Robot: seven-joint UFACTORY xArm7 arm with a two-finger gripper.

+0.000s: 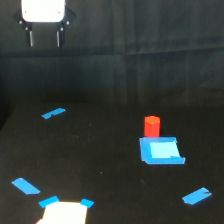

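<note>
High at the upper left of the camera view hangs my gripper (45, 38), its two thin fingers pointing down. A clear gap separates the fingers, and nothing shows between them. Far below and to the right, a small red block (152, 126) stands on the black surface. Just in front of the block lies a pale square (164, 150) with blue tape (151, 159) around it.
Strips of blue tape mark the left back (54, 113), left (26, 186) and right front (197, 196). A bright pale object (64, 213) is cut off by the bottom edge. The middle of the surface is clear.
</note>
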